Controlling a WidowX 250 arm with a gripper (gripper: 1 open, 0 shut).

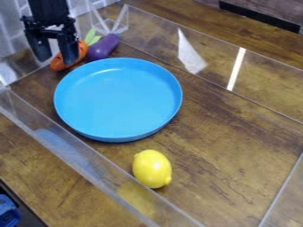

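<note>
My black gripper [50, 50] is at the top left, its fingers open on either side of an orange carrot-like vegetable [71, 59]. A purple eggplant [102, 48] lies just right of it, with a pale green piece behind. A large blue plate [119, 97] sits in the middle. A yellow lemon [151, 167] lies at the lower front. Whether the fingers touch the orange vegetable is unclear.
Clear plastic walls [101, 182] run around the wooden work area. The wood [225, 133] to the right of the plate is bare. A blue object [7, 209] shows at the lower left corner.
</note>
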